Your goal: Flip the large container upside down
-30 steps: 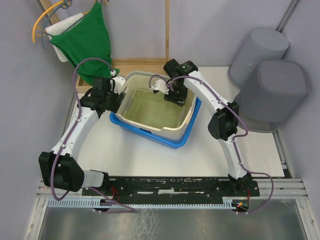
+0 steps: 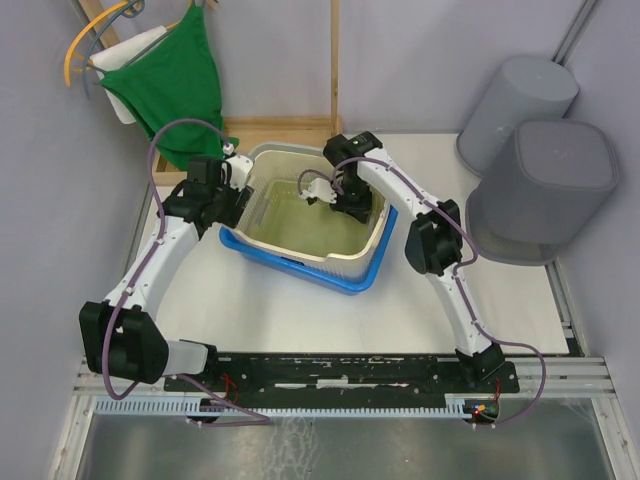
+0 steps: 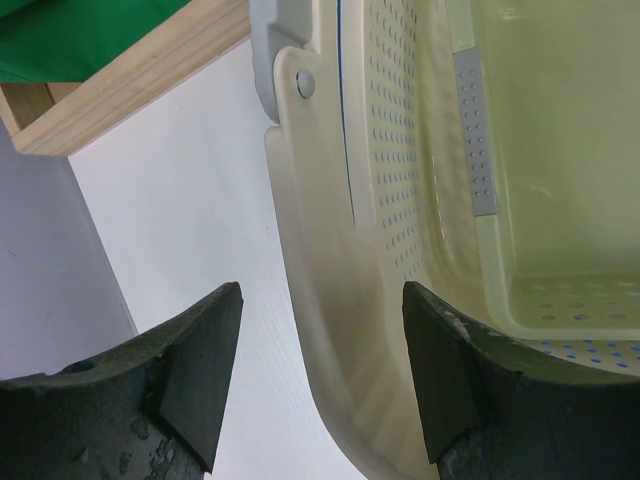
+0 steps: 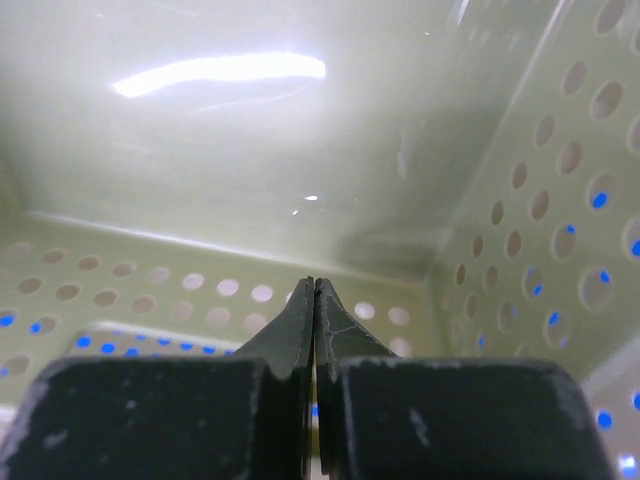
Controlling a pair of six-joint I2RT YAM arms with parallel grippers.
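A large cream container (image 2: 310,220) with perforated walls rests upright, its mouth facing up, in a blue basket or tray (image 2: 345,284) at the middle of the table. My left gripper is open over the container's left rim (image 3: 340,290), which passes between its spread fingers; whether either finger touches it I cannot tell. My right gripper is shut with nothing visible between its fingertips. It reaches down inside the container near the right end, facing the smooth floor (image 4: 280,150) and a holed side wall (image 4: 560,210).
A wooden tray (image 2: 275,130) with a draped green cloth (image 2: 185,90) stands behind at the left. Large grey bins (image 2: 550,180) occupy the back right. The white table (image 2: 290,320) is clear in front of the container.
My right gripper has moved slightly toward the front and lower into the container. The left arm and the container look almost unmoved.
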